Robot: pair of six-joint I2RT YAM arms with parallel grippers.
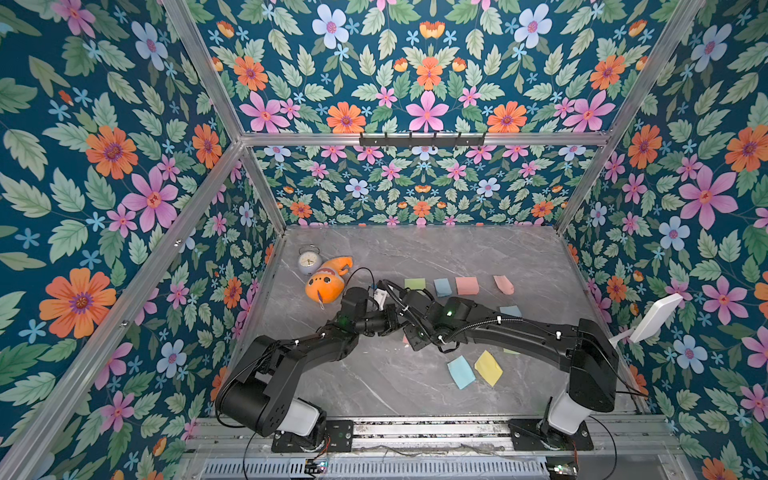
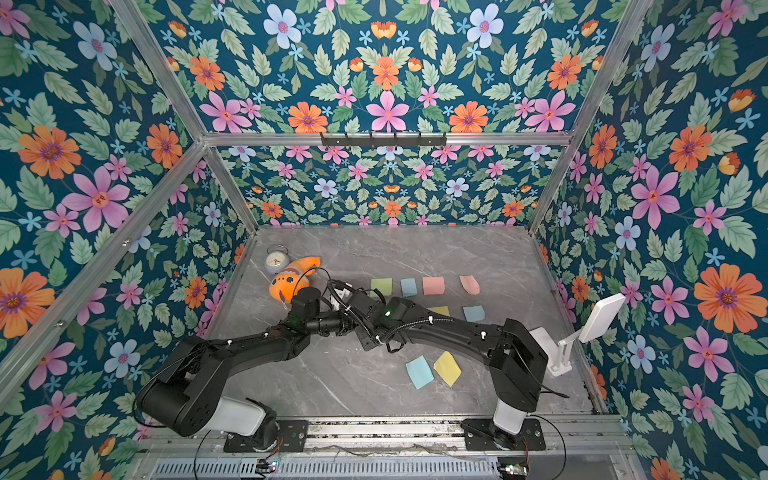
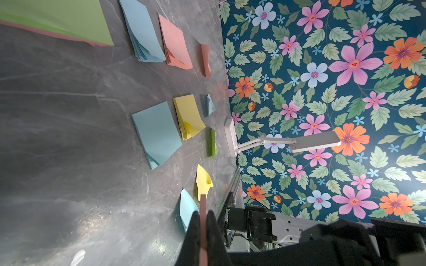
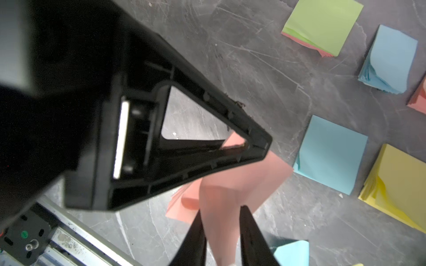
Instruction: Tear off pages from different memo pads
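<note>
My two grippers meet over the middle left of the table in both top views. In the right wrist view a pink memo pad [image 4: 182,204] is held up off the table between my left gripper's fingers, its top page [image 4: 226,186] bent up. The fingers [image 4: 213,159] of this gripper cross it, with a bit of pink between them at the tip. My left gripper is shut, with the thin pink memo pad between its fingers. Other pads lie nearby: green [image 4: 321,24], blue [image 4: 330,153], yellow [image 4: 395,184] and pink [image 1: 466,285].
An orange plush toy [image 1: 324,284] and an alarm clock [image 1: 309,260] stand at the left. A white lamp [image 2: 600,316] stands at the right edge. Loose cyan [image 1: 461,371] and yellow [image 1: 488,367] sheets lie at the front right. The back right corner of the table is clear.
</note>
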